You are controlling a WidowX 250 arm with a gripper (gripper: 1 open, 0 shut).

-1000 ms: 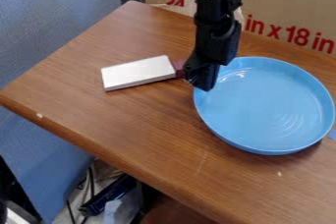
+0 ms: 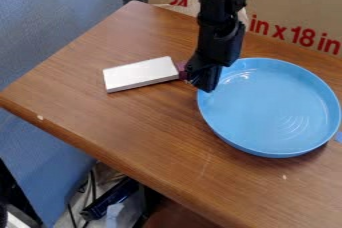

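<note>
A white rectangular block (image 2: 138, 74) lies on the wooden table (image 2: 114, 132), with a dark reddish piece at its right end, partly hidden behind my gripper. My black gripper (image 2: 201, 78) points down at that end, just left of the light blue plate (image 2: 267, 112) and over its rim. Whether its fingers are open or shut, and whether they touch the reddish piece, I cannot tell.
A cardboard box (image 2: 294, 17) with red printing stands behind the table. A blue padded surface and some cables lie beyond the table's left edge. The left and front parts of the tabletop are clear.
</note>
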